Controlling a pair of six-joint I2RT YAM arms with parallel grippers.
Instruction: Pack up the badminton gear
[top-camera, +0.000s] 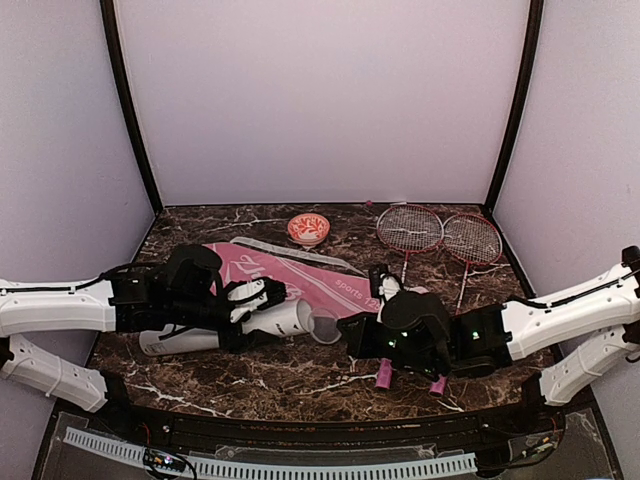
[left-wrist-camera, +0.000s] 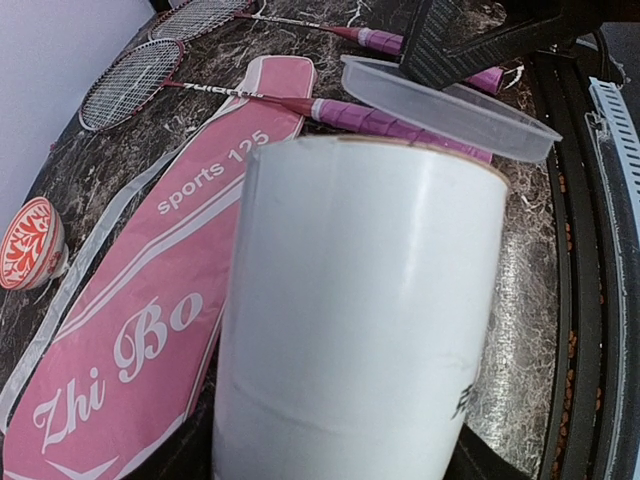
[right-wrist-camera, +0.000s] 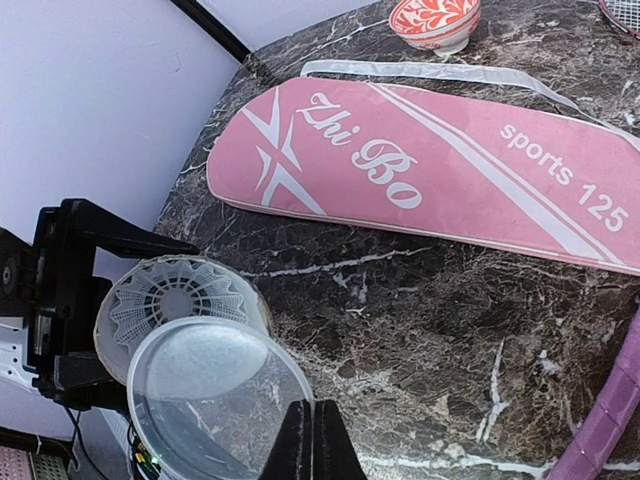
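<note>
A white shuttlecock tube (top-camera: 279, 319) lies across the front left, its open mouth facing right and raised. My left gripper (top-camera: 262, 318) is shut around it near that end. In the right wrist view, the mesh skirt of a shuttlecock (right-wrist-camera: 180, 300) shows inside the tube's mouth. My right gripper is shut on the rim of a clear round lid (right-wrist-camera: 215, 400), which is tilted close in front of the mouth but looks apart from it. Behind the tube lies the pink racket bag (right-wrist-camera: 400, 170), flat, with "Zhi Bo sports 125" on it.
Two rackets (top-camera: 410, 229) lie at the right, their purple handles (top-camera: 384, 374) partly beneath my right arm. An orange-and-white bowl (top-camera: 308, 228) stands behind the bag. Marble table (top-camera: 270, 385) is clear in front of the tube.
</note>
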